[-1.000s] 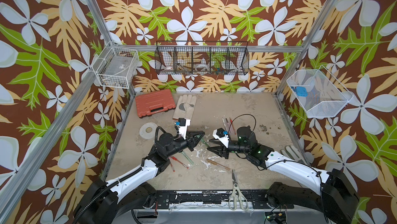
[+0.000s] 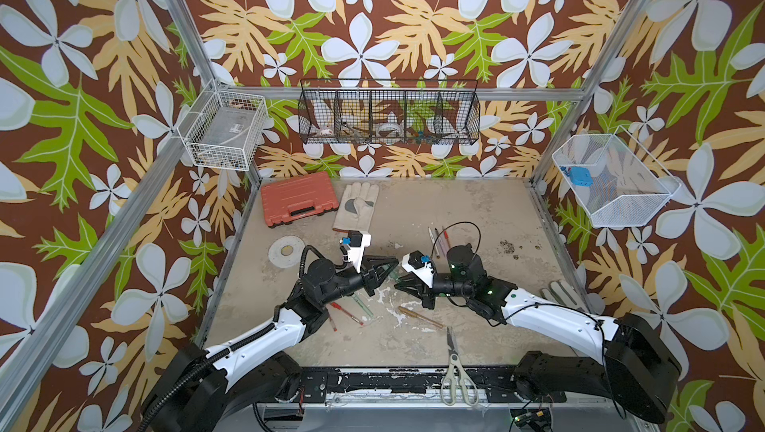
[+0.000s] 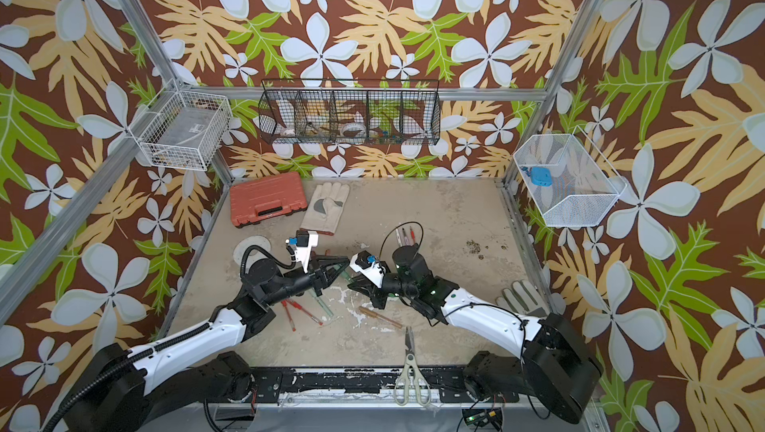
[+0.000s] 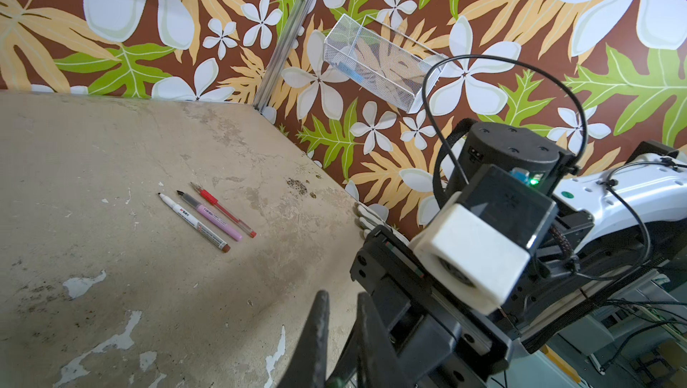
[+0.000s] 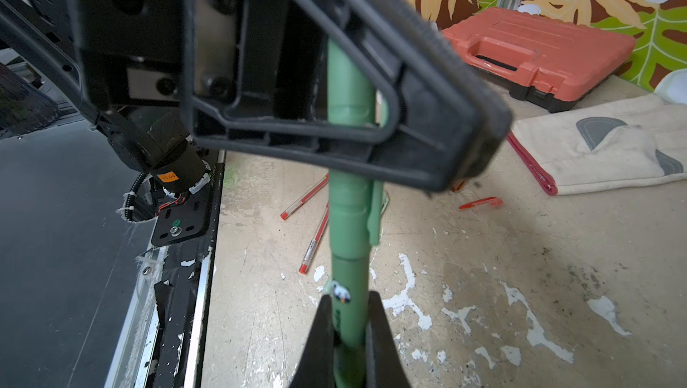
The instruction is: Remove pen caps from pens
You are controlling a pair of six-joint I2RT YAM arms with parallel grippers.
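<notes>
A green pen with a clipped cap runs upright through the right wrist view. At its lower end the fingers of my right gripper are closed around the barrel, one on each side. The upper, capped part passes behind the dark finger of my left gripper. In the left wrist view those fingers stand a little apart, with only a speck of green low between them, so their grip is unclear. Both grippers meet above the table's middle. Red pens lie beyond, and a loose red cap lies near the glove.
A white, a purple and a red pen lie toward the back. A brown pencil-like stick and scissors lie in front. The red case, a glove and a ring occupy the back left.
My right gripper has moved left, closing in on the left one, and its fingers have come together on the green pen.
</notes>
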